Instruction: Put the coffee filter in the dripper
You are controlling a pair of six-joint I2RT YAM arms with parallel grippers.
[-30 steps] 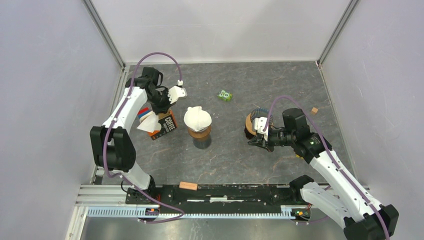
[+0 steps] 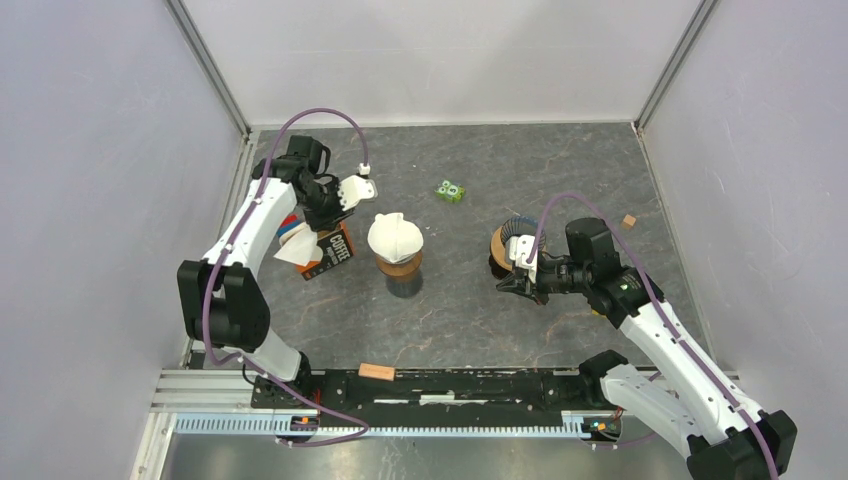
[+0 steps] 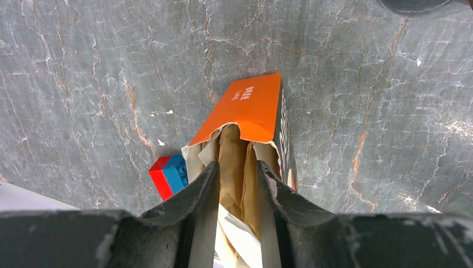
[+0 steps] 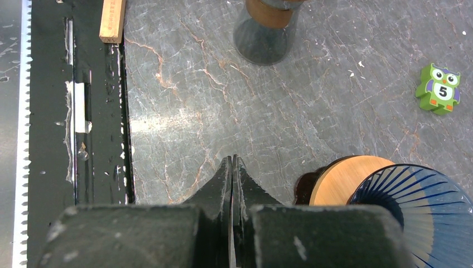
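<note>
An orange-and-black filter box (image 2: 330, 255) lies open at the left, brown and white filters (image 3: 231, 162) inside. My left gripper stands open over the box's mouth, its fingers framing the filters; whether it touches them is unclear. A white filter (image 2: 395, 236) sits atop a glass vessel with a wooden band (image 2: 400, 268). The blue ribbed dripper (image 4: 432, 223) on a wooden ring (image 4: 343, 173) is at the right. My right gripper is shut beside it, nothing between its fingers.
A green owl block (image 2: 450, 191), a small wooden cube (image 2: 629, 222) and red and blue blocks (image 3: 173, 173) are around. A wooden bar (image 2: 377, 371) lies on the front rail. The middle of the table is mostly clear.
My left arm has shifted slightly over the box, a little right and down in the top view since about a second ago. The right arm is unchanged.
</note>
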